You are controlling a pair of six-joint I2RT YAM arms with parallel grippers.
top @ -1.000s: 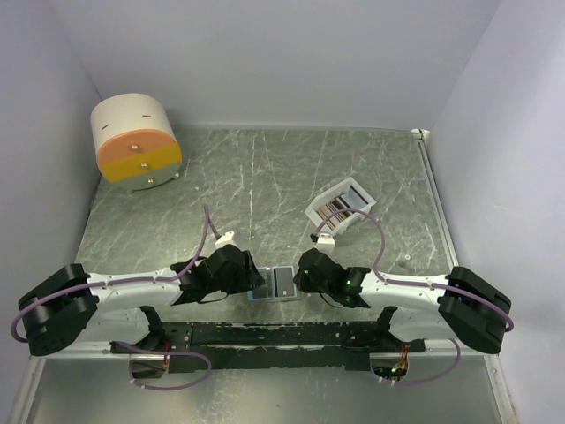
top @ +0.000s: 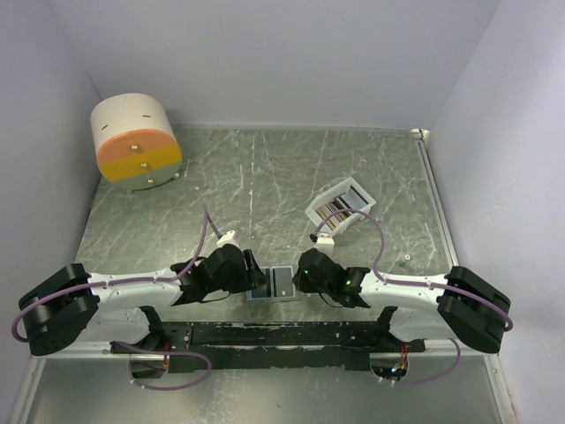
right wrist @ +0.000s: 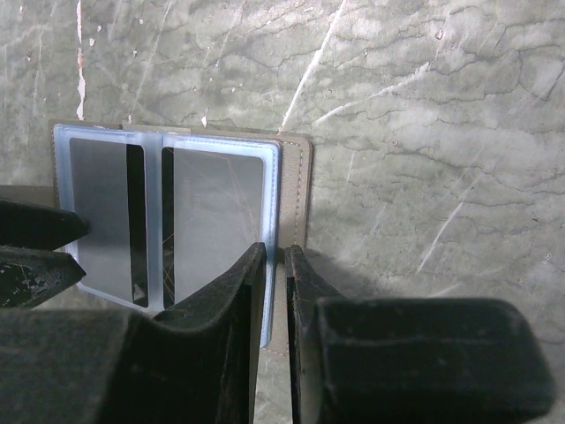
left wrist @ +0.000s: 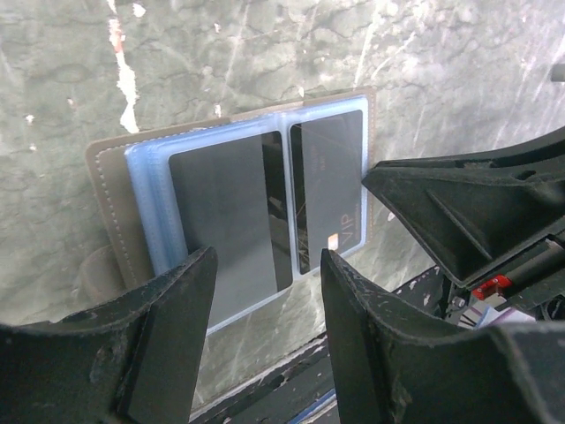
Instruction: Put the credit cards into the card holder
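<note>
The card holder (top: 282, 281) lies flat at the front middle, open to show blue-edged sleeves with dark, clear windows. In the left wrist view it (left wrist: 225, 212) fills the centre; my left gripper hangs over it, fingers apart. In the right wrist view my right gripper is closed on the right edge of the holder (right wrist: 216, 203). From above, my left gripper (top: 251, 276) is at the holder's left part, my right gripper (top: 300, 278) at its right side. Cards (top: 339, 208) appear to stand in a white tray behind.
A rounded drawer box (top: 137, 132) with orange and yellow fronts stands at the back left. The white tray (top: 318, 216) sits at the back right. The middle of the marble table (top: 238, 177) is clear.
Both arms are almost still; only very slight shifts show around the left gripper and the holder.
</note>
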